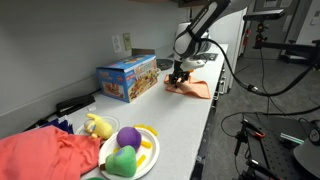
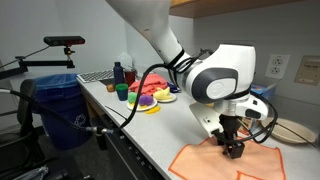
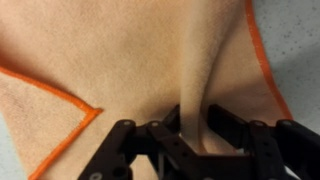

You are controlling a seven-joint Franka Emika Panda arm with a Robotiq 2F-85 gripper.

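A peach cloth with orange edging lies at the far end of the counter, part of it bunched under the gripper. The cloth spreads near the counter's front edge in exterior view 2. My gripper points down at it. Close up in the wrist view, a raised fold of the cloth runs down between the two dark fingers of my gripper. The fingers stand apart on either side of this fold. Whether they press on it cannot be made out, as the image is blurred there.
A blue cartoon box stands against the wall. Nearer are a white plate with toy food, a yellow toy and a red cloth. The counter's middle is clear.
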